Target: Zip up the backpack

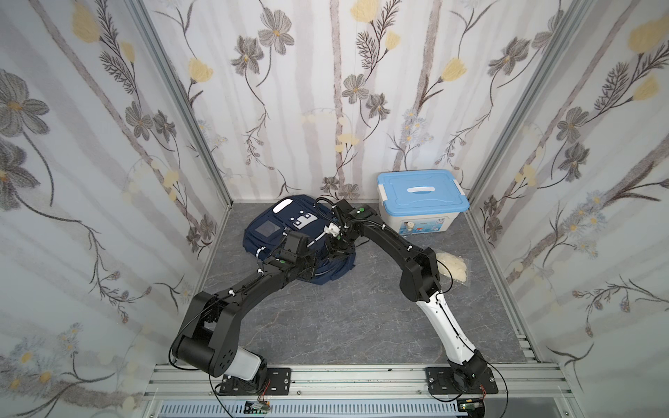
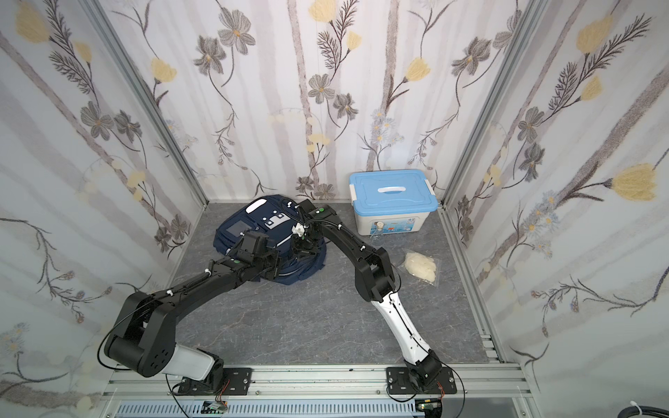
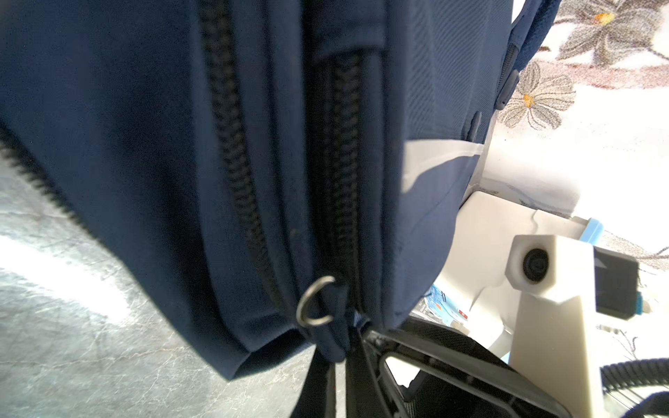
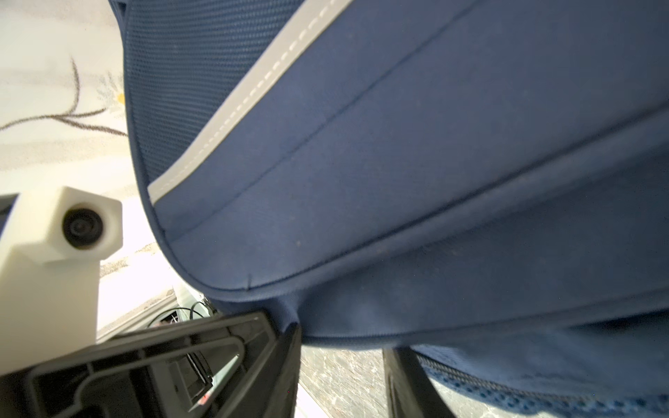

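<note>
A navy backpack (image 1: 275, 226) lies at the back left, both arms reaching over its right and front part. In the left wrist view, its zipper (image 3: 345, 153) runs down toward a fabric loop with a metal ring (image 3: 315, 301); my left gripper is shut right below this loop, and whether anything thin is between its fingers is unclear. My right gripper is part open at the lower edge of a navy panel (image 4: 418, 174) with a reflective strip, floor showing between its fingers.
A plastic box (image 1: 421, 198) with a blue lid stands at the back right. A clear bag of pale contents (image 1: 451, 268) lies in front of it. The front middle of the floor is bare.
</note>
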